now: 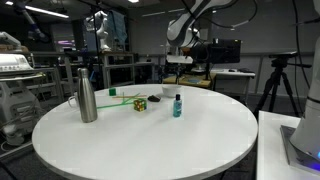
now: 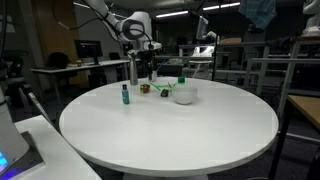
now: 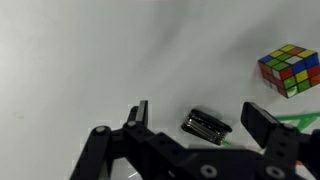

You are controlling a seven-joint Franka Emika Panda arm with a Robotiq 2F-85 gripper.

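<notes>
In the wrist view my gripper is open, its two dark fingers well apart. A small black object (image 3: 205, 126) lies on the white table between them in that view, with nothing visibly gripped. To its right is a multicoloured puzzle cube (image 3: 290, 70), outside the fingers. Over the far side of the table, the gripper (image 1: 184, 72) hangs from the white arm, too small there to show its fingers. The cube (image 1: 140, 104) and black object (image 1: 154, 98) sit near the table's middle.
A steel flask (image 1: 87, 97) stands at the left and a blue bottle (image 1: 177, 107) right of the cube. Green strips (image 1: 118, 103), a small green block (image 1: 112, 92) and a white bowl (image 2: 185, 95) lie farther off. The near tabletop (image 1: 140, 150) is clear.
</notes>
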